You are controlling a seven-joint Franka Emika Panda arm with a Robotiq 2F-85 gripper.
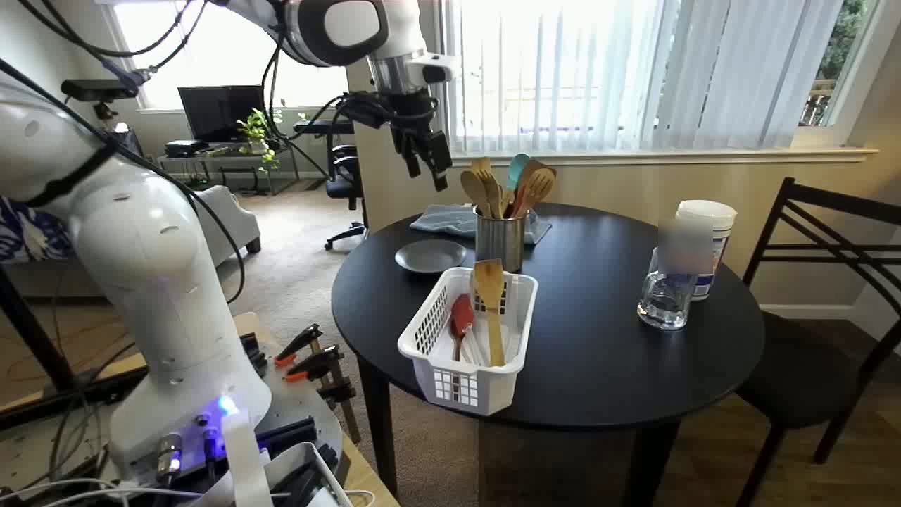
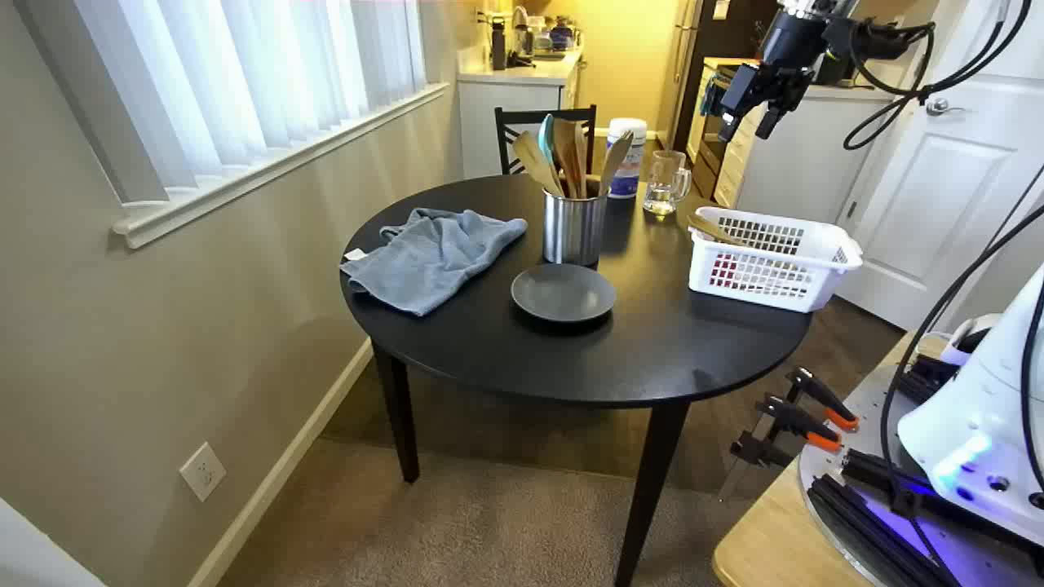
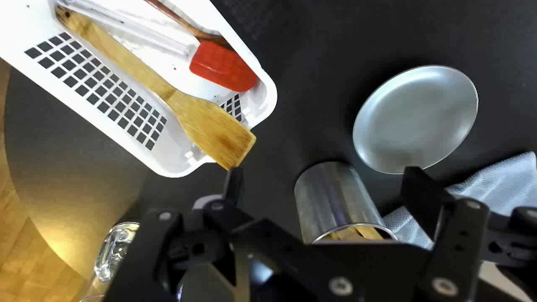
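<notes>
My gripper is open and empty, held in the air above the table. In exterior view 1 the gripper (image 1: 426, 177) hangs above the back left of the round black table. A white basket (image 1: 452, 384) near the table's front edge holds a wooden spatula (image 1: 490, 304), a red-headed spatula (image 1: 461, 314) and a clear item. The wooden spatula's blade leans over one end of the rim. Wooden utensils and a teal one (image 1: 517, 169) stand in a metal canister (image 1: 500, 245). Beside it lies a grey plate (image 2: 564, 293).
A rumpled blue-grey cloth (image 2: 431, 256) lies on the window side. A glass mug (image 1: 664, 300) stands close to a white tub (image 1: 709, 228) on the far side. Tabletop between basket and mug is clear. A dark chair (image 1: 807, 363) stands beyond.
</notes>
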